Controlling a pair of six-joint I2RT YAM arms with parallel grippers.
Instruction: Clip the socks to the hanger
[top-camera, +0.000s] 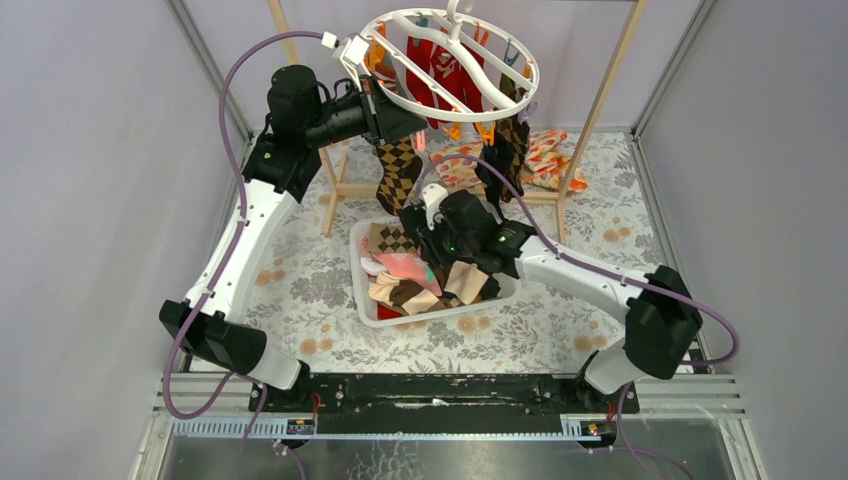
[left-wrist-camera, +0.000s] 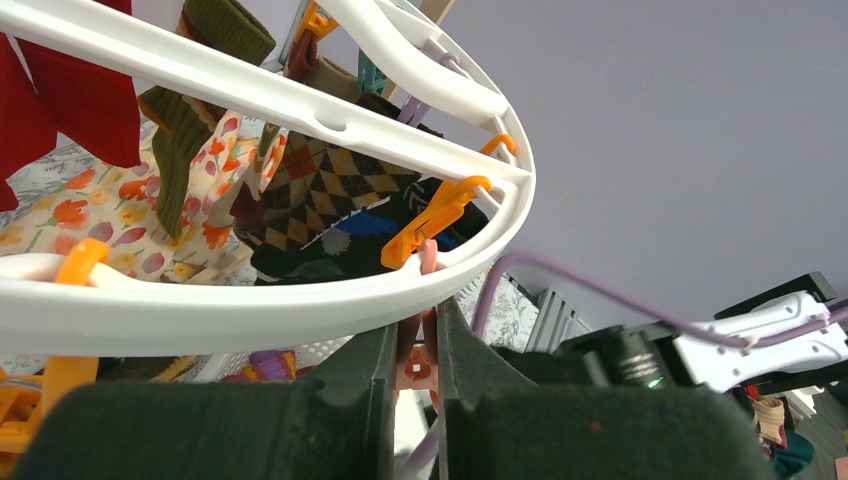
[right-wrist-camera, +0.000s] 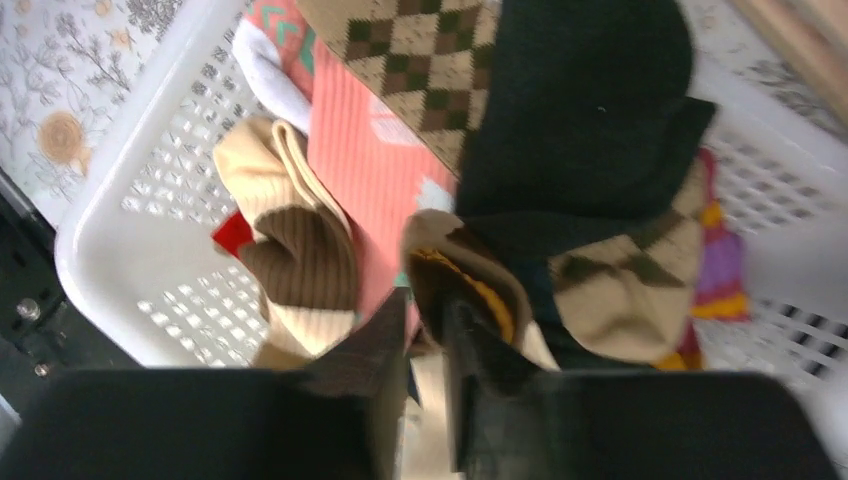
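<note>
The white round hanger (top-camera: 450, 105) holds socks on clips. My left gripper (top-camera: 388, 108) is up at its front left rim, its fingers (left-wrist-camera: 467, 400) shut on a pink clip (left-wrist-camera: 428, 258). My right gripper (top-camera: 430, 245) is over the white basket (top-camera: 364, 295) of loose socks. In the right wrist view its blurred fingers (right-wrist-camera: 355, 390) stand apart at a folded cream-and-brown sock (right-wrist-camera: 465, 260); whether they touch it is unclear. A pink sock (right-wrist-camera: 365, 190), a checked sock (right-wrist-camera: 420, 70) and a dark green sock (right-wrist-camera: 580, 130) lie in the basket.
A wooden stand (top-camera: 610, 75) frames the hanger. Floral cloth with orange print (top-camera: 548, 160) lies behind the basket. Bare patterned floor (top-camera: 300, 310) surrounds the basket at left and front.
</note>
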